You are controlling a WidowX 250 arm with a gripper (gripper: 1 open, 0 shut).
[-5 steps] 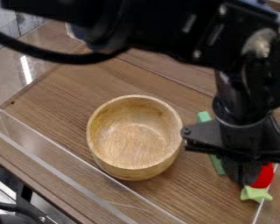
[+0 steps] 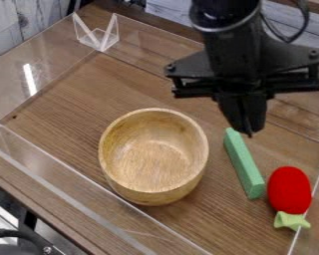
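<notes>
My gripper (image 2: 242,115) hangs high over the upper right of the view, shut, with nothing seen between its fingers, though its tips are partly hidden by its dark body. A green bar (image 2: 243,162) lies on the wooden table below it. At the lower right lies a red object (image 2: 290,187) with a light green leafy end, like a toy strawberry. An empty wooden bowl (image 2: 153,156) stands left of the green bar.
A small clear plastic V-shaped piece (image 2: 99,32) sits at the back left. The wooden table (image 2: 83,100) is clear at the left, bounded by clear edging along the left and front.
My gripper has risen and moved back from low over the red object and green bar, which are now in full view. The objects lie where they were.
</notes>
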